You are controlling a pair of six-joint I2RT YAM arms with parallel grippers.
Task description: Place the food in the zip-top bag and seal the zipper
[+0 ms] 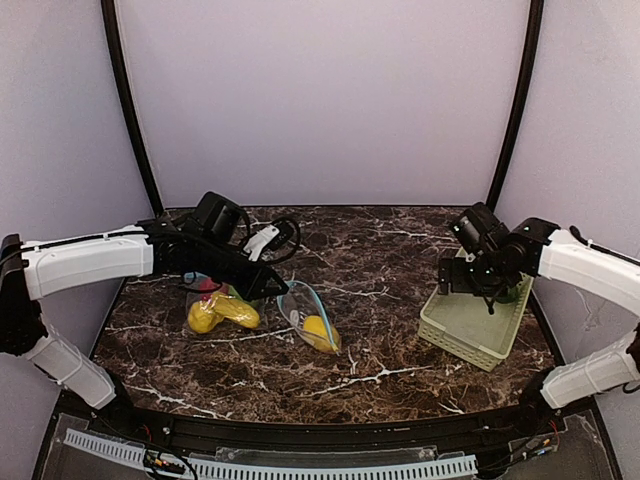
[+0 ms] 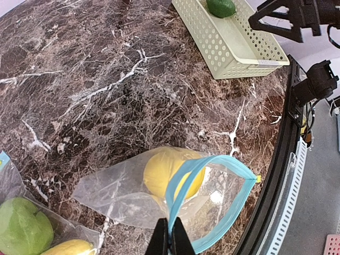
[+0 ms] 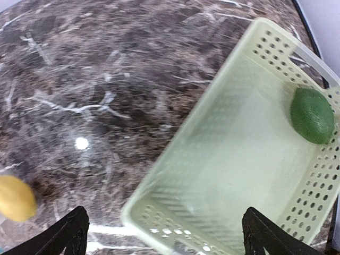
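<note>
A clear zip top bag (image 2: 119, 199) with a blue zipper band lies on the dark marbled table, its mouth spread wide. Inside it rests a yellow food item (image 2: 162, 172). My left gripper is shut on the bag's blue rim at one side of the mouth. Over the light green basket (image 3: 223, 138) my right gripper stands open, nothing between its fingers. A dark green food item (image 3: 312, 116) sits in the basket's far right corner, apart from those fingers.
Another clear bag holding several foods, among them a yellow one (image 1: 236, 311), lies to the left, partly under the left arm. Bare table (image 1: 375, 330) separates the open bag from the basket.
</note>
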